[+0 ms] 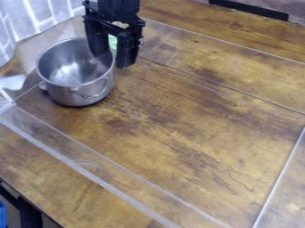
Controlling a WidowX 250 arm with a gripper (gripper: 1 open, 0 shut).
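A steel pot (74, 85) with a side handle stands at the upper left of the wooden surface. My black gripper (114, 55) is over the pot's back right rim, raised near the top of the view. Whether its fingers are open or shut is unclear. A small pale green object (116, 42) shows behind the gripper, partly hidden.
The wooden table (197, 125) is clear across the middle and right. Clear plastic edging runs along the front left and right. A white cloth (30, 22) is at the back left, a dark slot at the back right.
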